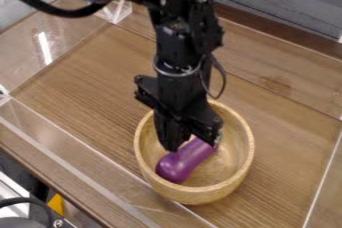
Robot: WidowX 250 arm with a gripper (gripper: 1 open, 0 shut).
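Note:
A purple eggplant-like object point(185, 164) lies in a pale yellow bowl point(233, 177) on the wooden table. The black gripper point(182, 137) hangs over the bowl, just above the purple object and partly hiding it. Its fingers look close together; whether they touch the object is hard to tell.
The wooden table has free room at left and right of the bowl. A blue-grey wall and a brown ledge run along the back. A black cable lies at the lower left edge.

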